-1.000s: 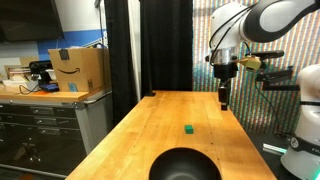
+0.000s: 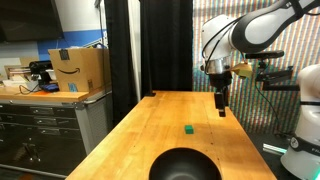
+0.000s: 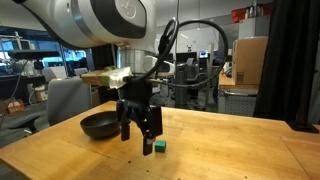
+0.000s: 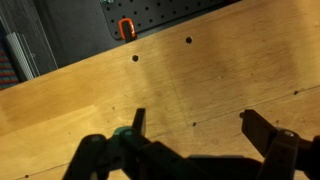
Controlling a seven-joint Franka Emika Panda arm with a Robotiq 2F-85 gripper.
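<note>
A small green cube [image 2: 189, 129] rests on the wooden table, also visible as a green block [image 3: 160, 146] in exterior view 2. My gripper [image 2: 221, 104] hangs above the table, to the right of the cube in exterior view 1. Its two fingers stand apart in the wrist view, with only bare wood below the gap, so the gripper is open and empty. A sliver of green [image 4: 122, 130] shows beside the left finger there, mostly hidden by it. The black bowl [image 2: 185, 166] sits at the near edge in exterior view 1.
Much of the wooden table [image 2: 130, 130] is clear. Behind it hang black curtains [image 2: 122, 55], and a cardboard box [image 2: 80, 69] stands on a cabinet off to the left. A grey chair [image 3: 66, 98] is beside the table in exterior view 2.
In exterior view 1 my gripper has come slightly lower and a little to the left. The cube and bowl have stayed where they were.
</note>
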